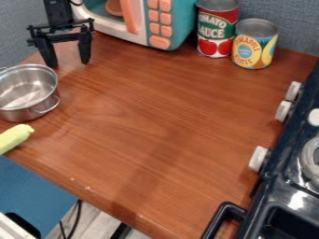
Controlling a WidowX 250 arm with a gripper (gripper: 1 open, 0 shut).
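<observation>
My black gripper (67, 52) hangs at the top left of the camera view, open, with its two fingers apart and nothing visible between them. Below it sits a steel pot (25, 93) at the left edge of the wooden table (162, 121). A yellow corn cob (14, 139) lies just below the pot at the table's edge. The teal toy microwave (177, 19) stands right of the gripper at the back.
A tomato sauce can (215, 30) and a second can (255, 45) stand at the back right. A black stove (286, 187) with white knobs fills the right side. The middle of the table is clear.
</observation>
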